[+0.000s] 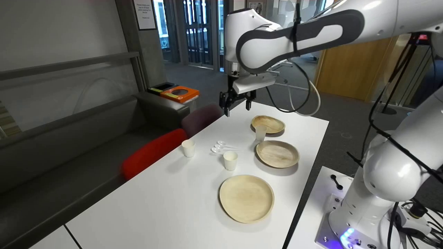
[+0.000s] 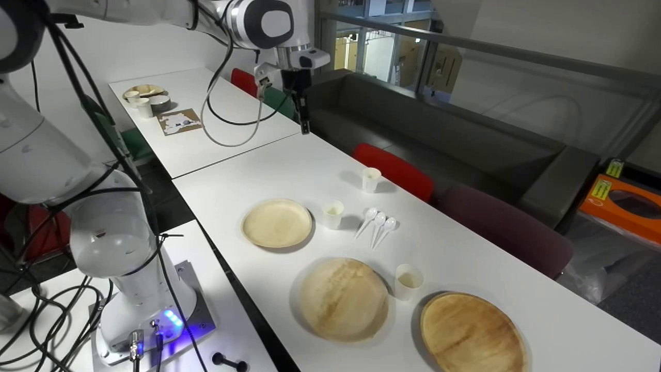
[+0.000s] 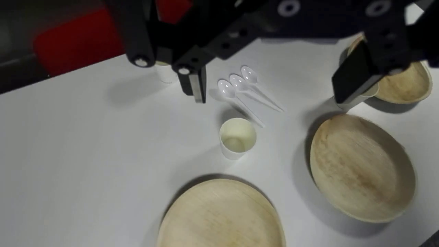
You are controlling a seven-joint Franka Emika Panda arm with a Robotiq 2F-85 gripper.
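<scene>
My gripper is open, its two dark fingers wide apart with nothing between them, well above the white table. Below it in the wrist view lie three white spoons [image 3: 249,88], side by side. A white cup [image 3: 237,138] stands upright and empty just beyond their handles. Another cup [image 1: 188,147] is close to the table's sofa-side edge. The third cup [image 2: 408,282] stands between two wooden plates. Those plates are the middle one [image 2: 344,300] and an end one [image 2: 474,331] in a row of three. A paler round plate [image 1: 246,199] lies at the other end.
Red [image 2: 393,172] and purple [image 2: 505,229] chairs line the sofa-side edge. On a second table [image 2: 186,149] are more cups, a plate, a bowl and a brown board [image 2: 179,121]. Much of the table in front is bare.
</scene>
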